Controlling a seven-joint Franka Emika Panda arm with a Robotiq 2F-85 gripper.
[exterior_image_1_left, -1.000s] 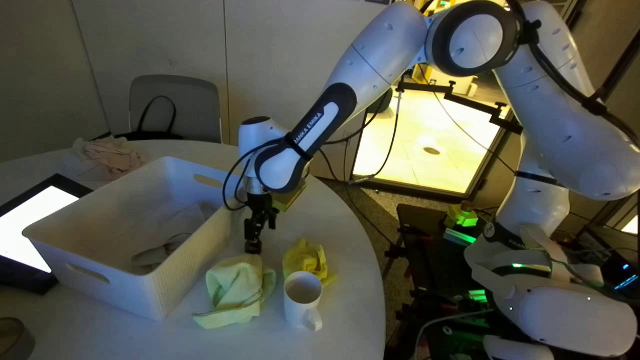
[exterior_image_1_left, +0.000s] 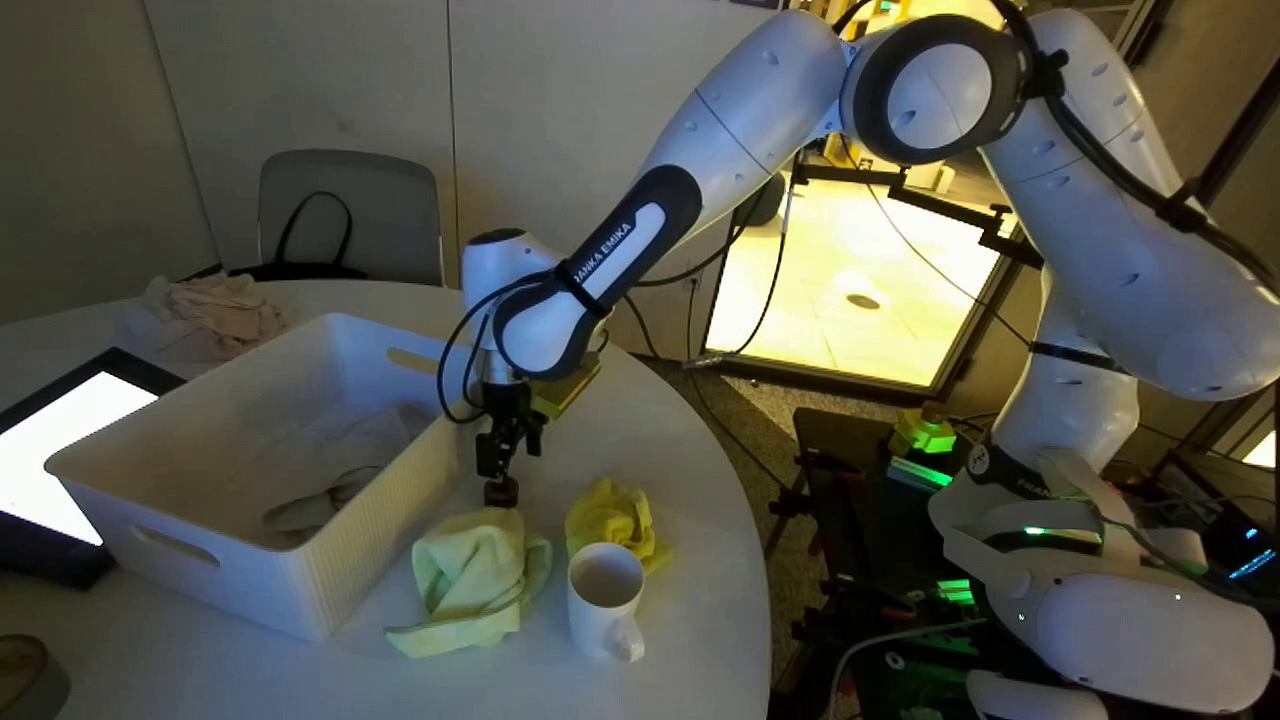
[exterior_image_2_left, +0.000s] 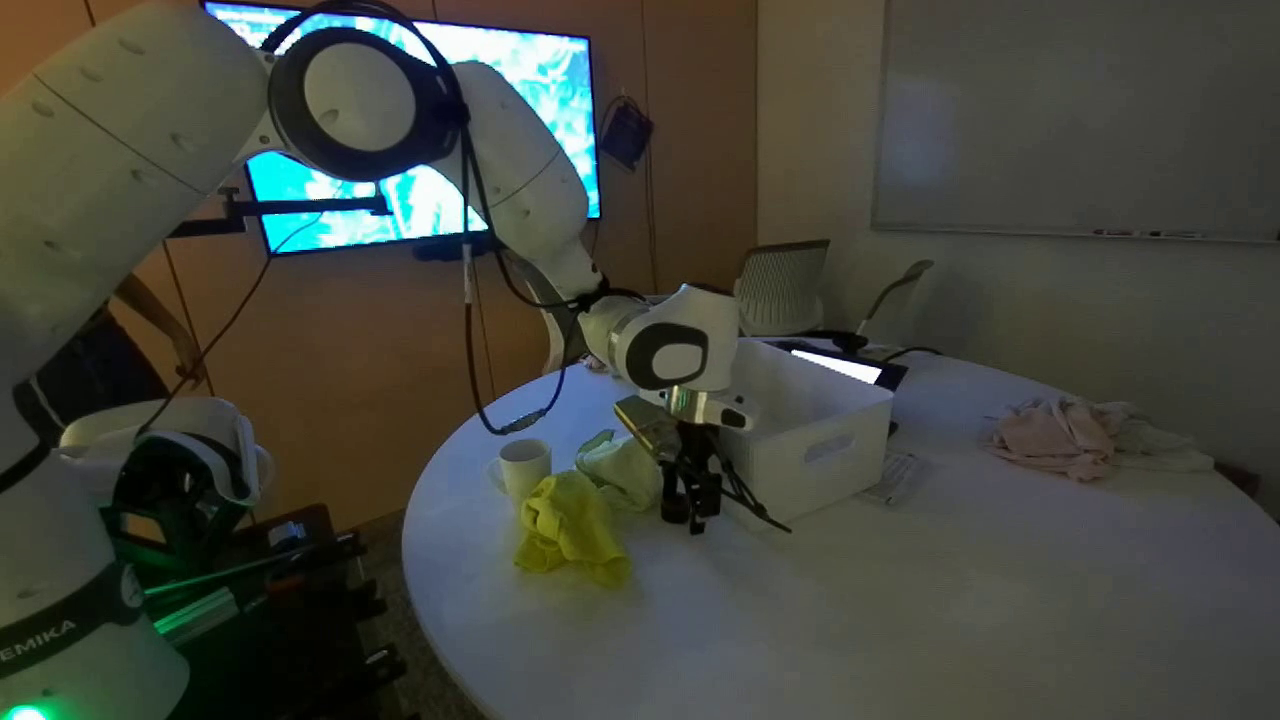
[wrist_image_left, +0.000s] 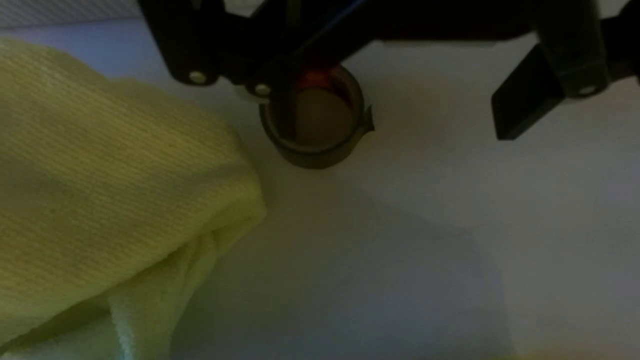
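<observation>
My gripper is open above the white table, its fingers well apart in the wrist view. A small dark ring like a tape roll (wrist_image_left: 316, 157) sits below the left finger, which overlaps its opening; whether they touch I cannot tell. The space by the right finger (wrist_image_left: 522, 99) is bare tabletop. In exterior view 1 the gripper (exterior_image_1_left: 509, 474) points down between the white bin (exterior_image_1_left: 348, 564) and the yellow cloth (exterior_image_1_left: 614, 516). A crumpled pale green cloth (exterior_image_1_left: 474, 576) lies just in front of it.
A white mug (exterior_image_1_left: 600, 612) stands upright beside the cloths. Inside the bin lies a greyish item (exterior_image_1_left: 306, 510). A lit screen (exterior_image_1_left: 60, 444) is beyond the bin, and pinkish cloth (exterior_image_2_left: 1056, 438) lies farther off. The table's near side (exterior_image_2_left: 900, 624) is clear in exterior view 2.
In exterior view 1 the arm and gripper have shifted slightly left, toward the bin. Cloths, mug and bin stay where they were.
</observation>
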